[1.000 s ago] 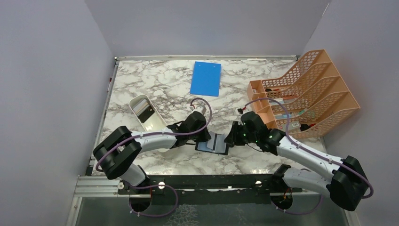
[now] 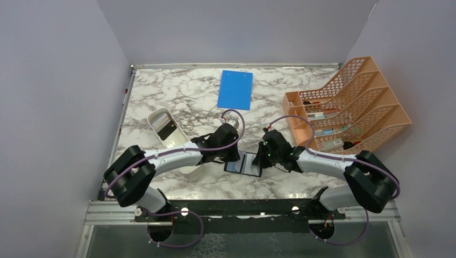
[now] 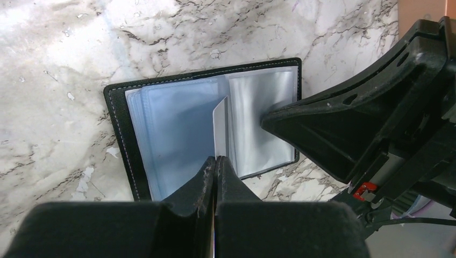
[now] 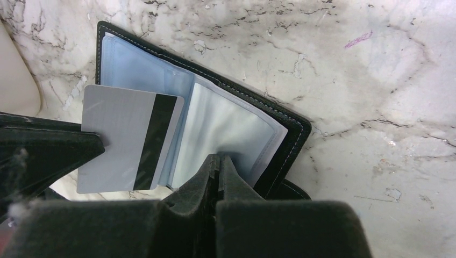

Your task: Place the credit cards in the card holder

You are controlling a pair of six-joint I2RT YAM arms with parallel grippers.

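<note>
The card holder lies open on the marble table, with a black stitched cover (image 3: pixel 123 142), a blue sleeve page (image 3: pixel 180 123) on the left and a whitish sleeve page (image 4: pixel 215 134) on the right. A silver card (image 4: pixel 115 134) with a black magnetic stripe is pinched by my left gripper. It stands edge-on near the holder's middle in the left wrist view. My right gripper is shut, its tips against the whitish page; whether plastic is caught between them is unclear. Whether the card's edge has entered a sleeve cannot be seen.
A white tray (image 2: pixel 180 124) with more cards (image 2: pixel 163 124) stands at the left. An orange rack (image 2: pixel 376 102) with several items fills the right side. A blue sheet (image 2: pixel 235 90) lies at the back, with clear marble around it.
My right arm has moved inward and come down onto the right page of the holder. The left gripper, holding the card, has shifted only slightly.
</note>
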